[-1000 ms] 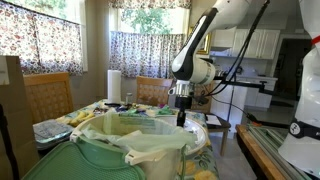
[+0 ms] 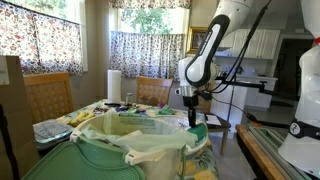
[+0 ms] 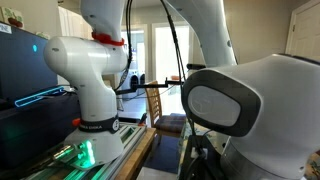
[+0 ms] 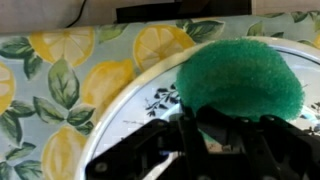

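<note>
A green sponge (image 4: 240, 82) fills the upper right of the wrist view, and my gripper is shut on it at its near edge. Under them lies a white plate (image 4: 118, 130) with a dark floral pattern and a white rim; the sponge covers part of it. Whether sponge and plate touch, I cannot tell. In exterior view 1 my gripper (image 2: 191, 115) points down at the right side of the table, with a bit of green sponge (image 2: 197, 132) below it. The arm's large white body hides most of the table in exterior view 2.
A lemon-print tablecloth (image 4: 52, 85) covers the table. Left of the gripper stands a bin with a pale green liner (image 2: 150, 140), beside a green lid (image 2: 80, 158). A paper towel roll (image 2: 114, 86) and small items stand farther back. Wooden chairs (image 2: 48, 95) surround the table.
The gripper has moved slightly to the right in exterior view 1 over the last second. Green sponge now shows below it, more clearly than before. The bin and lid have stayed put.
</note>
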